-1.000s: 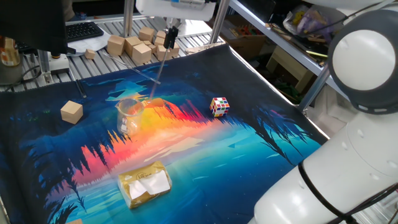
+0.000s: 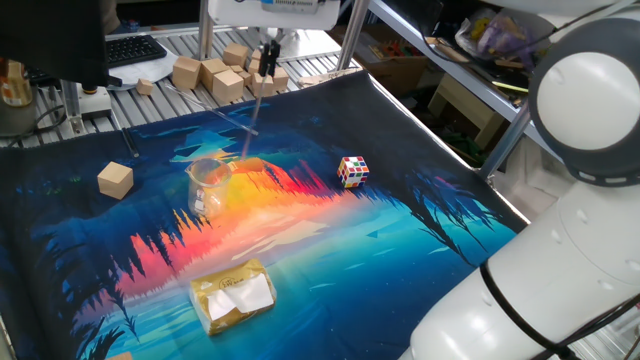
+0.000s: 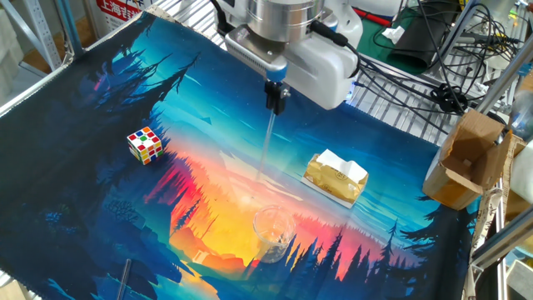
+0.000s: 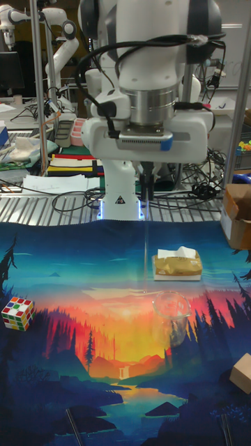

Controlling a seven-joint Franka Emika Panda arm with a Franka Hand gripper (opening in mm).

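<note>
A thin clear rod [image 2: 256, 108] hangs below my gripper [image 2: 270, 58], which is shut on its upper end. The rod leans, its lower end toward the clear beaker [image 2: 209, 187] standing upright on the colourful mat. That lower end shows outside the beaker's outline, beside its rim in exterior view 1. In exterior view 2 the gripper [image 3: 276, 98] and rod [image 3: 268, 137] appear on the robot's side of the beaker [image 3: 274, 233]. Faint in exterior view 3, the rod [image 4: 146, 231] drops from the dark fingers [image 4: 148, 182]. Whether its tip touches anything is hard to tell.
A tissue pack [image 2: 233, 297] lies near the beaker, and a Rubik's cube [image 2: 352, 172] sits apart from it. One wooden block [image 2: 116, 180] rests on the mat; several more [image 2: 228, 84] crowd beyond its edge. A cardboard box [image 3: 468, 162] stands at the side.
The rod is closer to upright now than about a second ago but still leans toward the beaker. My gripper has shifted slightly left and down in exterior view 1. Objects on the mat are unmoved.
</note>
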